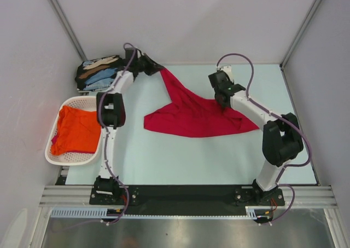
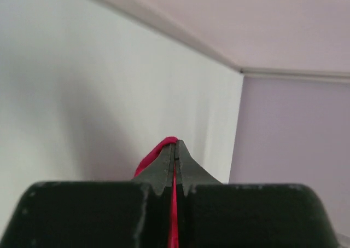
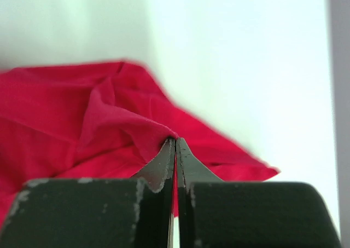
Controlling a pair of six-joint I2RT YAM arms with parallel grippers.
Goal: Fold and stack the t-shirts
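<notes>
A red t shirt (image 1: 188, 122) lies loosely spread and creased on the white table. Its upper left part is stretched up to my left gripper (image 1: 161, 68), which is shut on the cloth. In the left wrist view a fold of the red shirt (image 2: 155, 154) comes out between the closed fingertips. Over the shirt's right half, my right gripper (image 1: 223, 107) is shut as well; the right wrist view shows a raised fold of red cloth (image 3: 131, 122) running into its tips.
Several folded shirts form a stack (image 1: 98, 74) at the back left. A white basket (image 1: 74, 159) with orange cloth (image 1: 79, 128) stands at the left. Bare table (image 1: 202, 163) shows in front of the red shirt.
</notes>
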